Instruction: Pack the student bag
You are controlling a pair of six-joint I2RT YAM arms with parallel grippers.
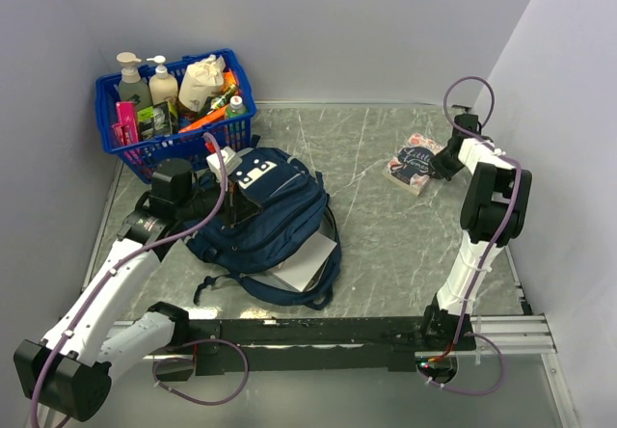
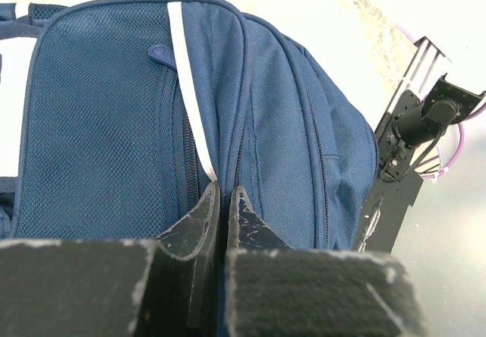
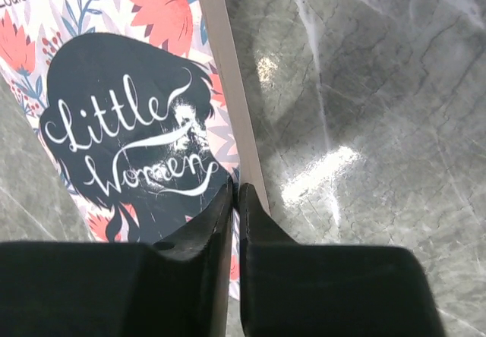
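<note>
A navy backpack (image 1: pixel 270 235) lies on the left of the counter, gaping at its lower right with a pale flat item (image 1: pixel 307 259) inside. My left gripper is shut on a fold of the backpack's fabric beside a zipper. At the right, a Little Women book (image 1: pixel 410 163) lies flat, its dark title panel (image 3: pixel 129 124) and page edge showing in the right wrist view. My right gripper is shut at the page-side edge, its tips against the book; nothing clearly shows between its fingers.
A blue basket (image 1: pixel 178 139) full of bottles, packets and other items stands at the back left. The marble counter (image 1: pixel 371 245) is clear between backpack and book. Walls close in the back and right.
</note>
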